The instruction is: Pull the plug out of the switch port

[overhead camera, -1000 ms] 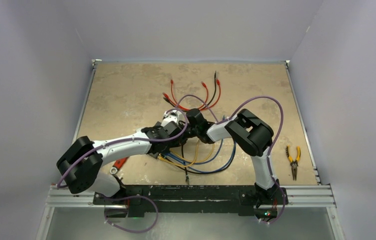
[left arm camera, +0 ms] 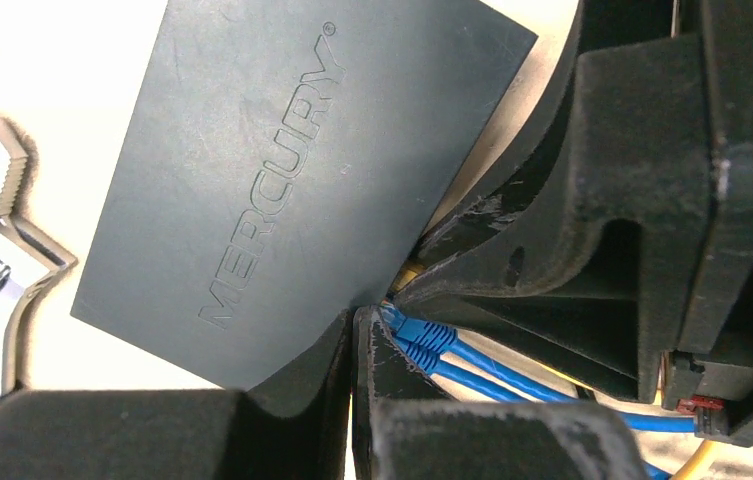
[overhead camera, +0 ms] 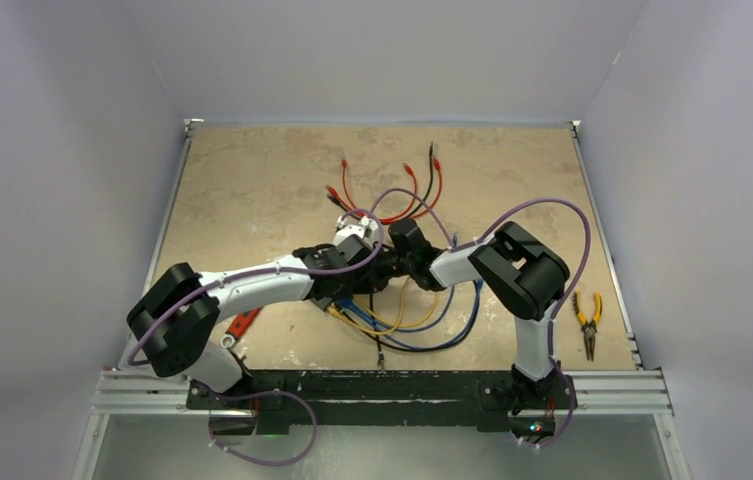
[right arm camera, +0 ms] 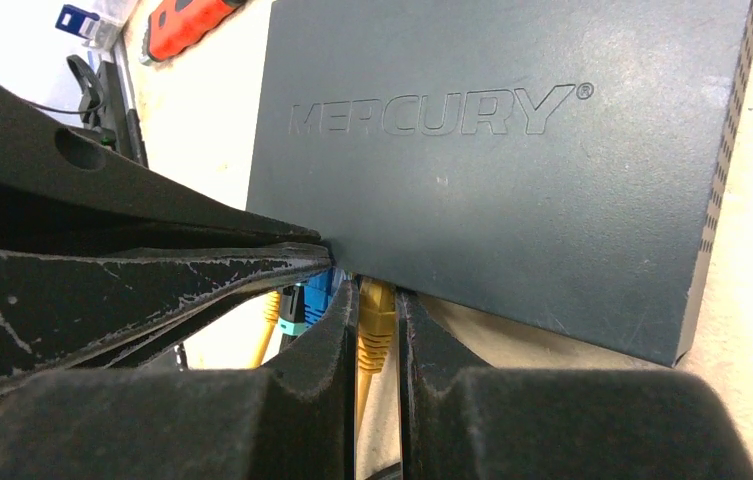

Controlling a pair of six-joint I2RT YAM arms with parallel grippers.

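The black MERCURY switch (left arm camera: 282, 190) lies flat; in the top view the arms hide most of it. A yellow plug (right arm camera: 376, 325) sits at the switch's cable edge, its front end hidden under the casing. My right gripper is shut on this plug, one finger on either side. At the same edge, my left gripper is shut with nothing visible between its fingers; its tips overlap the casing's rim. Blue plugs (left arm camera: 424, 335) lie close beside those tips. The two grippers stand very near each other.
Blue and yellow cables (overhead camera: 417, 328) loop to the front right. Red and black leads (overhead camera: 402, 210) lie behind the arms. A red-handled wrench (overhead camera: 242, 325) is at left front, yellow pliers (overhead camera: 588, 325) at far right. The back of the board is clear except for the red and black leads.
Both arms have shifted slightly to the right over the last second. The visible part of the switch and the cables have moved right with them.
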